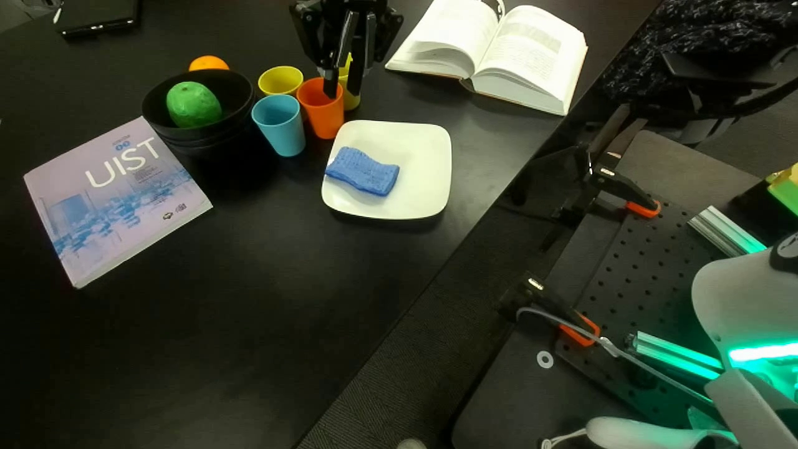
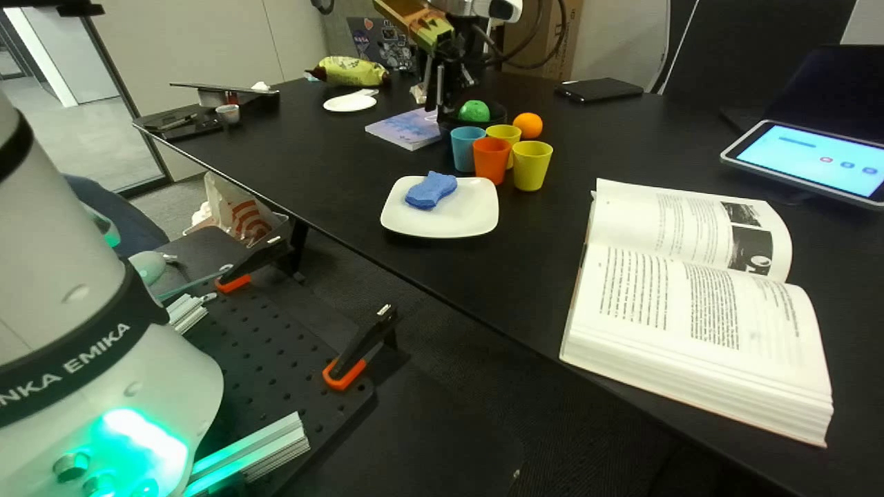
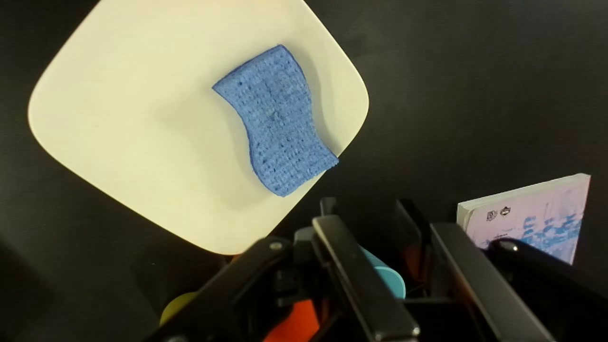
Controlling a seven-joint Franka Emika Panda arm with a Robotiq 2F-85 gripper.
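Note:
A wavy blue sponge [image 1: 363, 171] lies on the white square plate [image 1: 419, 168], its one end reaching the plate's rim in the wrist view. Above the cups, my gripper [image 1: 342, 83] points down, open and with nothing visible between its fingers. From the wrist, the sponge [image 3: 276, 117] and plate [image 3: 131, 114] appear ahead of the fingertips, apart from them. Beside the plate stand an orange cup [image 2: 491, 159], a blue cup [image 2: 468, 149] and two yellow cups, one of them [image 2: 531, 165] at the right. In the wrist view the fingers partly hide the cups.
Black stacked bowls [image 1: 153, 120] hold a green fruit [image 1: 193, 104], with an orange [image 1: 209, 63] behind. A UIST book [image 1: 117, 198] lies left of them. An open book [image 1: 494, 48] rests near the table edge. The table's front left is bare.

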